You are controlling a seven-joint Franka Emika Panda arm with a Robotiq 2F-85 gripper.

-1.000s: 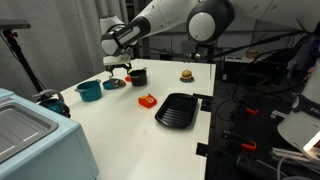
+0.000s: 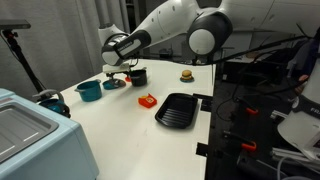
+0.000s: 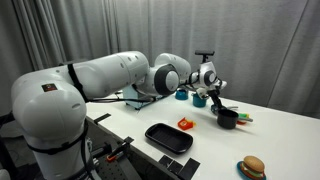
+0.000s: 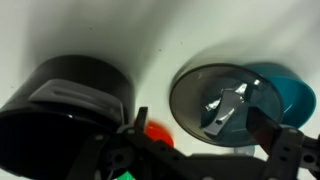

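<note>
A clear lid with a dark rim and grey handle (image 4: pixel 226 108) lies over part of a teal bowl (image 4: pixel 296 98) in the wrist view. My open gripper is at the lower edge of that view, with dark fingers (image 4: pixel 264 130) set apart near the lid's lower side. Nothing shows held between them. A black pot (image 4: pixel 75 80) stands to the left, its handle facing up at the camera. In the first exterior view the gripper (image 2: pixel 118 68) hangs just above the lid area, close to the black pot (image 2: pixel 139 78).
Teal bowls (image 2: pixel 90 91) sit on the left of the white table. Nearer the front are a red-orange item (image 2: pixel 148 101) and a black tray (image 2: pixel 178 112). A toy burger (image 2: pixel 187 74) stands on the right. The front left of the table is taken up by a large pale blue box.
The arm's far end has come down toward the lid and bowls. The objects on the table appear to stay where they were.
</note>
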